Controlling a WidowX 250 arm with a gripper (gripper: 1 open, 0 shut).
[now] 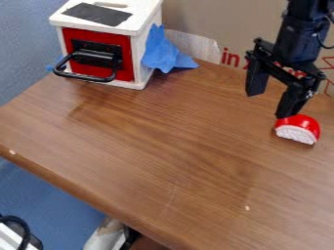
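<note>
My black gripper (271, 93) hangs at the upper right, open, its two fingers apart and pointing down. It is just above and to the left of a red object with a white bristled or ridged underside (298, 126), which lies on the wooden table (144, 156). I see nothing between the fingers.
A white toy oven with a red front (94, 53) and black handle stands at the back left, a blue cloth (167, 55) beside it. Cardboard lines the back. The middle and front of the table are clear; the left edge drops to blue floor.
</note>
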